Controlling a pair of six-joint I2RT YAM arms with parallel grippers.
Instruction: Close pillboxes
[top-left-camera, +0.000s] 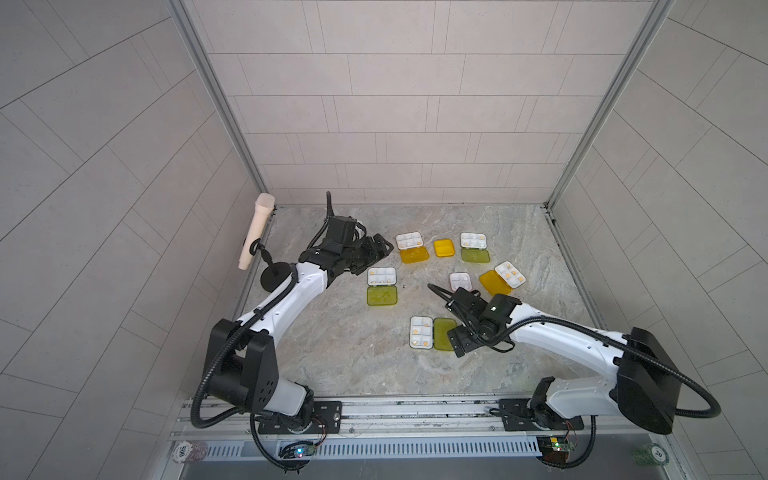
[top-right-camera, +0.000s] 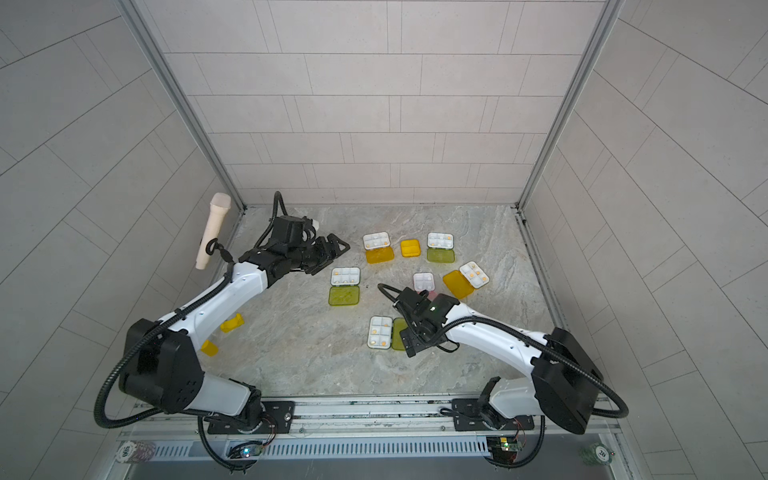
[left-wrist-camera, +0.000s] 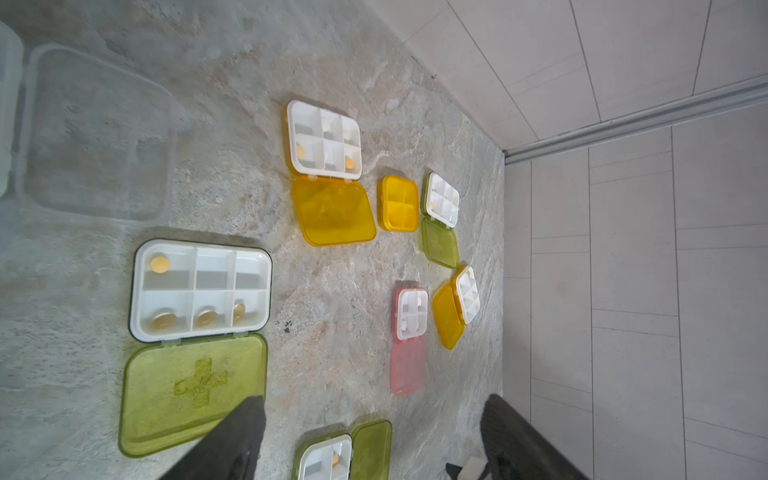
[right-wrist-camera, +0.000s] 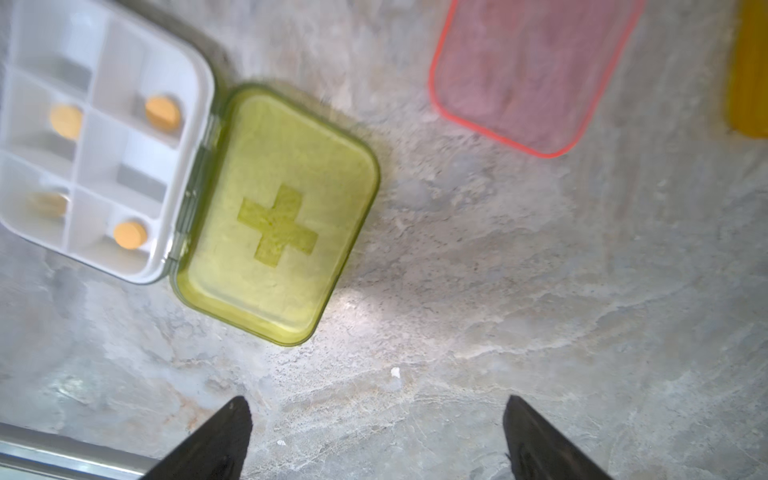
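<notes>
Open pillboxes lie on the marble table: green-lidded ones at centre-left (left-wrist-camera: 200, 288), front (top-left-camera: 421, 331) and back right (left-wrist-camera: 441, 198), yellow-lidded ones at back centre (left-wrist-camera: 324, 137) and right (top-left-camera: 509, 273), a pink one (left-wrist-camera: 411, 313), and a clear one (left-wrist-camera: 100, 136) in the left wrist view. A small yellow box (top-left-camera: 444, 248) appears closed. My left gripper stands open above the back left, nothing between its fingers. My right gripper is open over the front green-lidded box, beside its lid (right-wrist-camera: 280, 216), holding nothing.
A beige microphone-shaped object on a black stand (top-left-camera: 256, 232) is at the left wall. Walls enclose the table; bare surface lies at front right, two small yellow items at front left.
</notes>
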